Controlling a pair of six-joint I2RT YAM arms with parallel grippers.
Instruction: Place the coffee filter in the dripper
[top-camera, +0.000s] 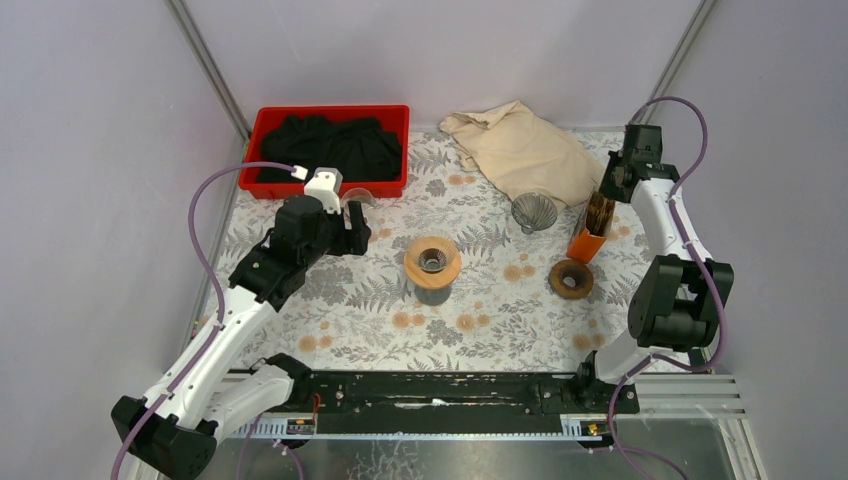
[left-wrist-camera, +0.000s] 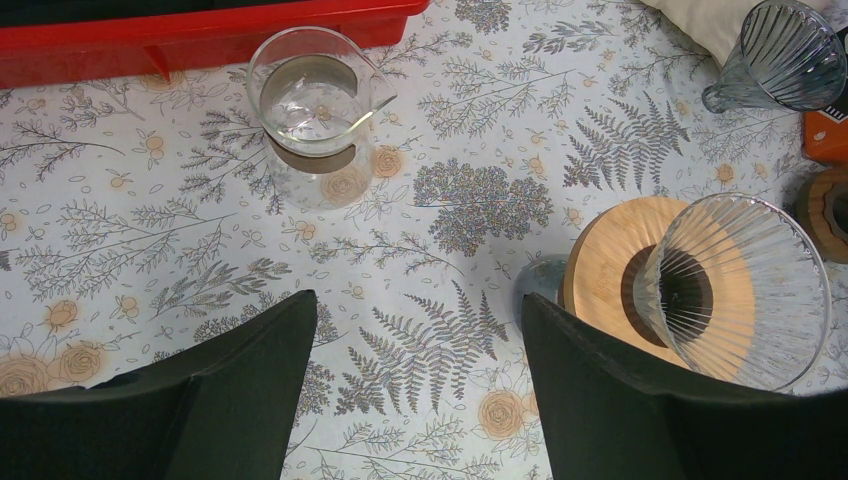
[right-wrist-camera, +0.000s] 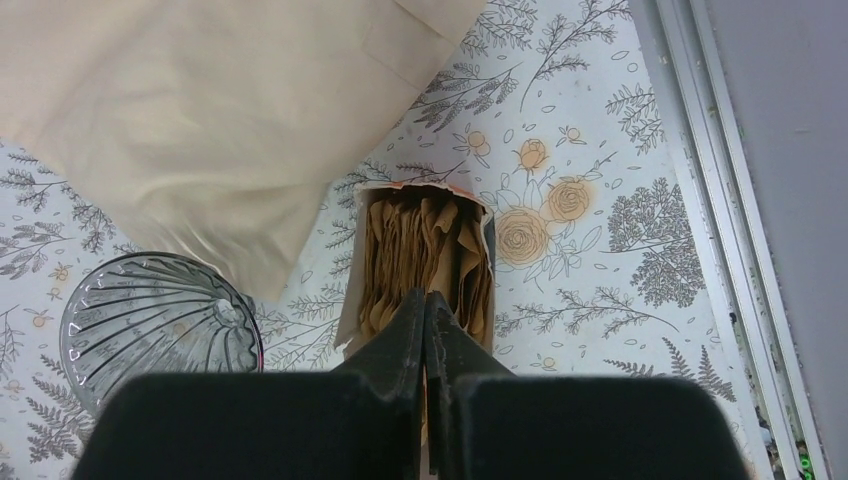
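Brown paper coffee filters (right-wrist-camera: 430, 240) stand packed on edge in an orange box (top-camera: 585, 246) at the table's right. Right over that box is my right gripper, its fingertips together and nothing seen between them. A clear ribbed glass dripper (left-wrist-camera: 750, 290) sits in a wooden ring (top-camera: 447, 270) on a glass vessel near the table's middle; no paper shows inside it. My left gripper is open and empty, to the left of that dripper and above the tablecloth.
A second ribbed glass dripper (top-camera: 534, 211) lies left of the box, beside a beige cloth (right-wrist-camera: 230, 110). A loose wooden ring (top-camera: 571, 279) is in front of the box. At back left are a glass beaker (left-wrist-camera: 320, 120) and a red bin (top-camera: 400, 150) holding dark cloth.
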